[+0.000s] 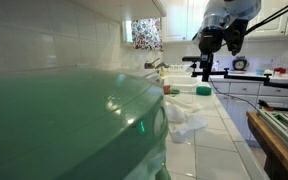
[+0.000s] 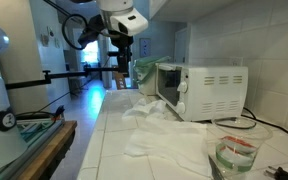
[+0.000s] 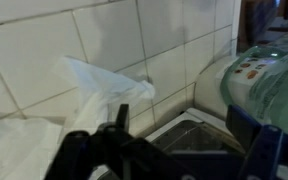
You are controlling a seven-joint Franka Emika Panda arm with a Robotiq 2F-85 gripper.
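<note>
My gripper stands open in the wrist view, its dark fingers spread wide with nothing visible between them. In exterior view 1 it (image 1: 206, 74) hangs well above the tiled counter. A crumpled white cloth or paper (image 3: 109, 88) lies on the tiles ahead of it in the wrist view. At the right of that view is a large pale green, shiny object (image 3: 269, 82). Exterior view 2 shows white sheets (image 2: 169, 143) spread on the counter and a clear container with green and red marks (image 2: 236, 152) beside them.
A white toaster oven (image 2: 206, 92) stands against the tiled wall, with a dark cable near it. A big green object (image 1: 69, 120) blocks much of exterior view 1. The toaster oven's dark front door lies beyond the gripper in the wrist view. Bare tiles (image 2: 104, 155) run along the counter's front.
</note>
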